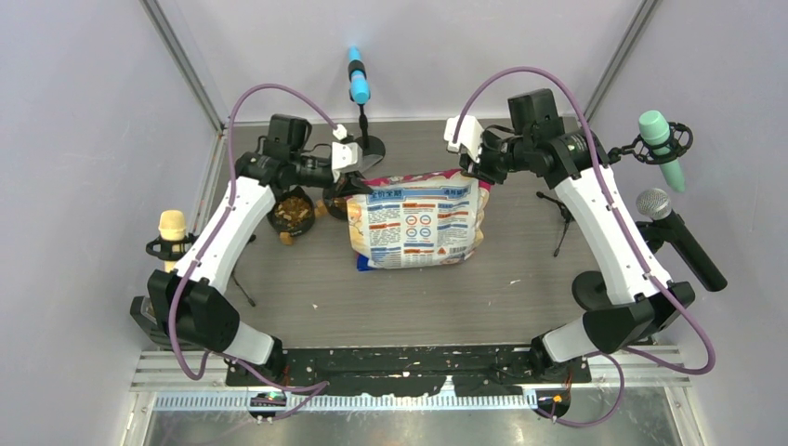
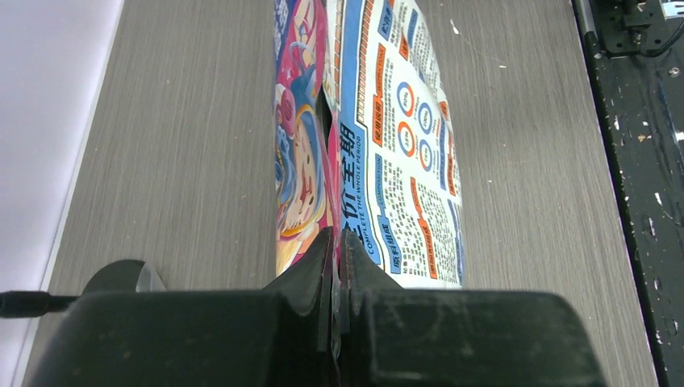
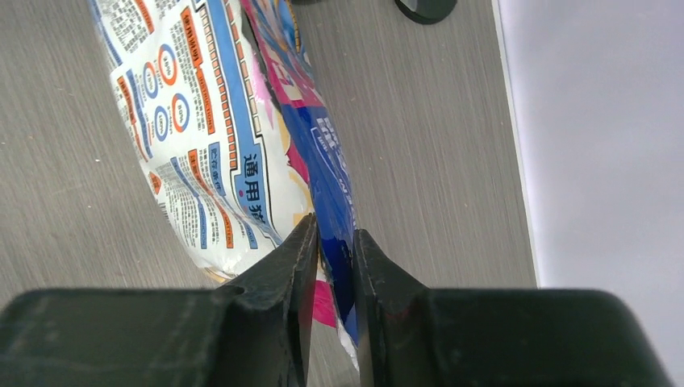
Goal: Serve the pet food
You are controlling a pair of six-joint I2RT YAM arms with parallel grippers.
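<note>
The pet food bag (image 1: 418, 223) is upright between my two grippers, its printed white side facing the front. My left gripper is shut on the bag's thin top edge at its left end; a strip of clear film runs between the fingers. At the right end my right gripper has the blue edge of the bag between its fingers; whether they grip it firmly I cannot tell. Two dark bowls with brown pieces, the nearer-left one (image 1: 292, 214) and one partly hidden (image 1: 338, 206), sit behind the left arm.
A stand with a blue microphone (image 1: 360, 84) is at the back. A small black stand (image 1: 563, 214) lies right of the bag. The front of the table (image 1: 409, 307) is mostly clear. More microphones line both sides.
</note>
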